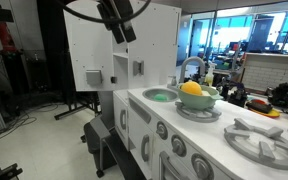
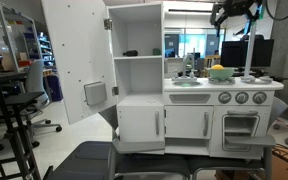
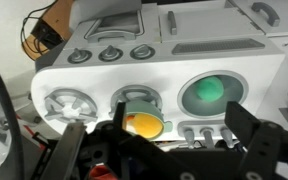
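Note:
High above the toy kitchen counter (image 3: 172, 74), my gripper is open with nothing between its fingers. Below it in the wrist view is a pale green bowl (image 3: 136, 107) holding a yellow-orange round item (image 3: 144, 125), partly cut off from sight by the gripper. In exterior view 1 the bowl (image 1: 201, 102) stands on the counter beside the sink, and the round item (image 1: 191, 88) rises above its rim. A flat green item (image 3: 210, 89) lies in the sink basin (image 3: 195, 103).
A burner grate (image 1: 264, 142) occupies the near counter end. The tap (image 1: 192, 65) stands behind the sink. A tall white cabinet (image 2: 140, 78) with open shelves and a swung-out door (image 2: 79, 62) rises at the other end. Knobs (image 2: 224, 98) line the counter front.

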